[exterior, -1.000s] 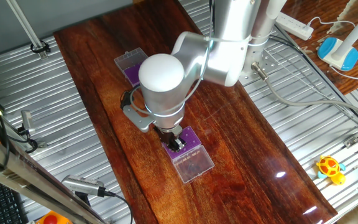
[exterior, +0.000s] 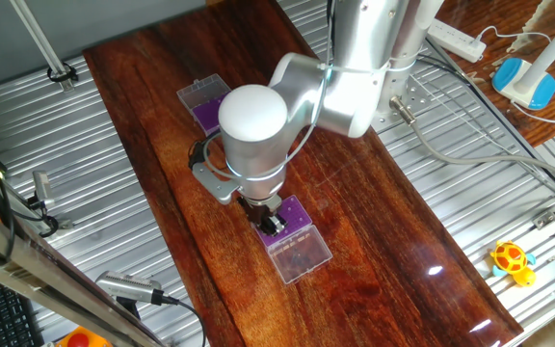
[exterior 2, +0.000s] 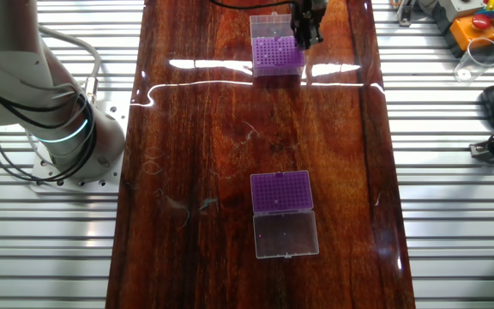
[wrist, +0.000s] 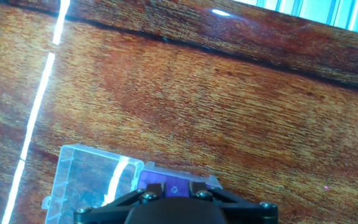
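A box with a purple perforated rack and an opened clear lid lies on the wooden table. My gripper is over the rack's edge. In the wrist view the gripper stands open, a strip of purple rack showing between and beside its fingertips, with no object visible there. The clear lid lies to the left there. In the second exterior view the gripper is at the right side of this box. Whether the fingers touch the rack I cannot tell.
A second opened box, with purple rack and clear lid, lies apart on the table, partly behind the arm in the first exterior view. Bare wood separates the boxes. A toy turtle sits off the table.
The arm has shifted very slightly to the right in the first exterior view. Both boxes have stayed in place.
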